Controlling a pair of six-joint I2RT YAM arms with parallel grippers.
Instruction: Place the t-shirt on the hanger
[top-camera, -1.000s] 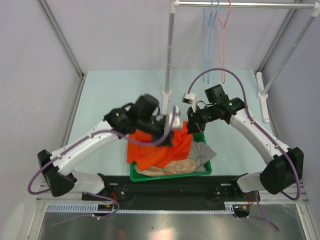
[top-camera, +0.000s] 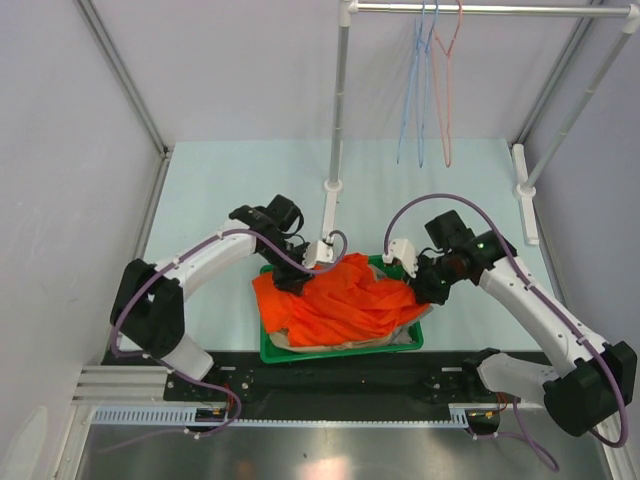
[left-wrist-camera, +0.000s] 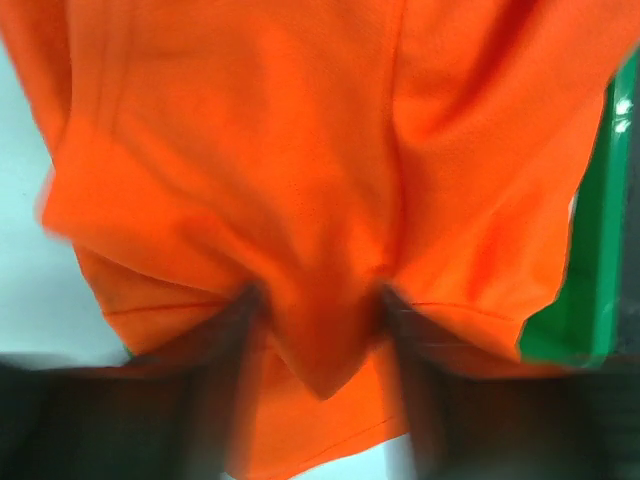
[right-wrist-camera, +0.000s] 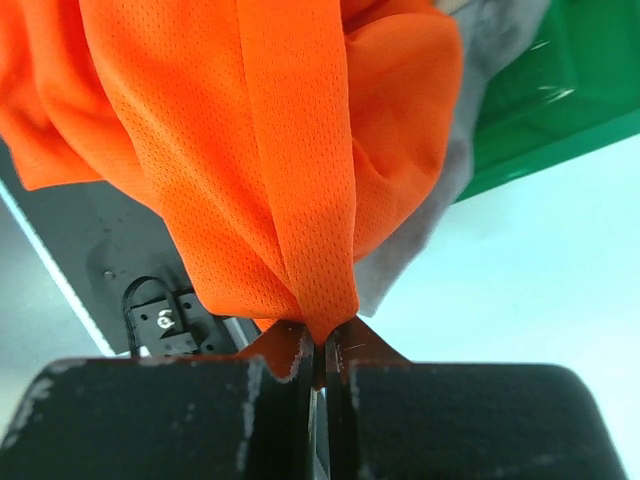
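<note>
An orange t-shirt (top-camera: 340, 300) lies spread over a green bin (top-camera: 312, 356), beige and grey cloth under it. My left gripper (top-camera: 296, 280) is down at the shirt's left part; in the left wrist view its blurred fingers straddle a fold of orange fabric, apart from each other. My right gripper is shut on a gathered edge of the t-shirt at the bin's right side. Blue hangers (top-camera: 407, 105) and a pink hanger (top-camera: 449, 110) hang from the rail above.
The white rail's upright (top-camera: 336, 160) stands behind the bin, with a second post at right. Pale table surface (top-camera: 200, 170) is clear at back left and right of the bin.
My right gripper has moved down and to the front right, drawing the orange shirt over the grey cloth. My left gripper has pulled back leftward and lowered onto the shirt.
</note>
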